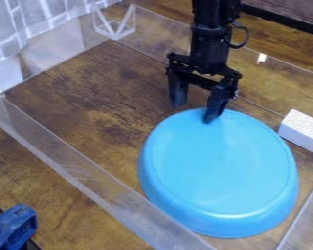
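Observation:
My black gripper (198, 93) reaches down from the top centre, its two fingers low over the back rim of a large blue round lid or plate (218, 171). The right finger is at or just above the rim; whether it touches is unclear. The fingers stand apart, and I see nothing between them.
A white block (303, 132) lies at the right. A blue object (8, 229) is at the lower left. Clear low walls edge the wooden surface (81, 107), whose left part is bare.

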